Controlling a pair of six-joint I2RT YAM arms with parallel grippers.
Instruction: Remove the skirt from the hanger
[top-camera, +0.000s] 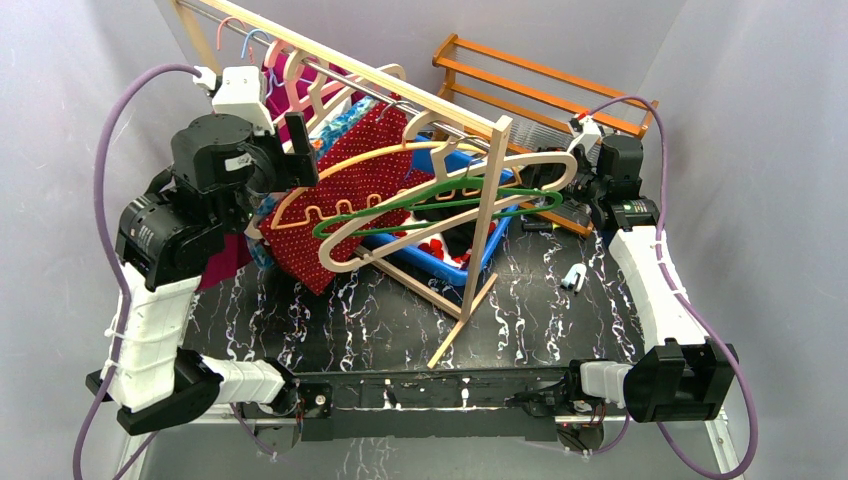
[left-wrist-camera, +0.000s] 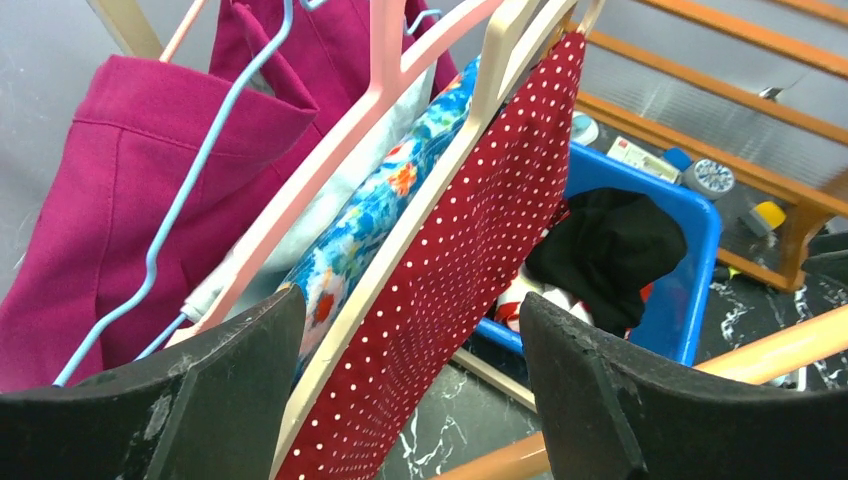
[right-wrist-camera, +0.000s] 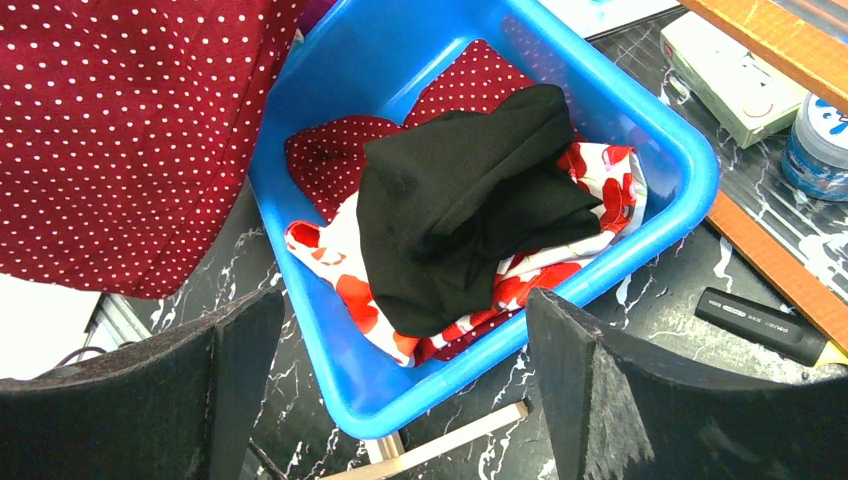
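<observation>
A dark red skirt with white dots (top-camera: 362, 172) hangs on the rack; it fills the middle of the left wrist view. Along its upper edge there runs a pale wooden hanger (left-wrist-camera: 420, 215), whose near end passes between the spread fingers of my left gripper. That gripper is open, and nothing is clamped in it. Whether either finger touches the hanger or cloth, I cannot tell. Over the blue basket (right-wrist-camera: 690, 190), my right gripper is open and empty. Part of the dotted skirt (right-wrist-camera: 130, 140) also shows in the right wrist view.
Empty wooden and green hangers (top-camera: 345, 228) crowd the near end of the rack's rail. Beyond the skirt hang a blue floral cloth (left-wrist-camera: 400, 185) and a magenta one (left-wrist-camera: 150, 190). A black cloth (right-wrist-camera: 460, 200) lies in the basket. An orange wooden rack (top-camera: 550, 75) stands behind.
</observation>
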